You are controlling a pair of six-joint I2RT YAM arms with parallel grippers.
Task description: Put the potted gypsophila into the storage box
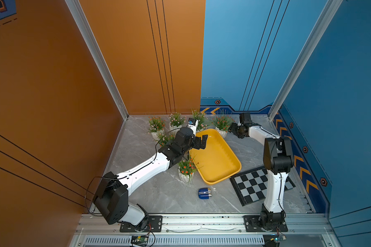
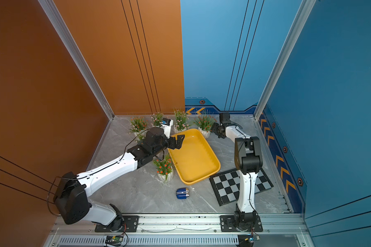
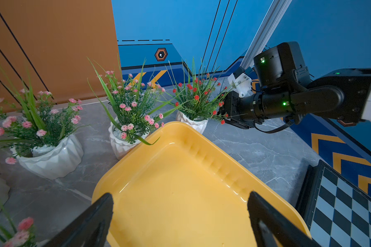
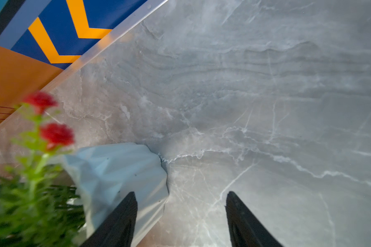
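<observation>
My right gripper [image 1: 234, 129] is beside the red-flowered gypsophila in a white pot [image 3: 191, 122] at the back. In the right wrist view the pot [image 4: 123, 181] lies low left, by one finger, with bare table between the part-open fingers. My left gripper stands open above the yellow storage box [image 1: 214, 160], nothing between its fingers. Pink-flowered pots [image 3: 49, 158] stand along the box's left and back.
A checkered board [image 1: 253, 185] lies right of the box, and a small blue object [image 1: 204, 193] at the front. Another pot [image 2: 165, 173] stands at the box's front left.
</observation>
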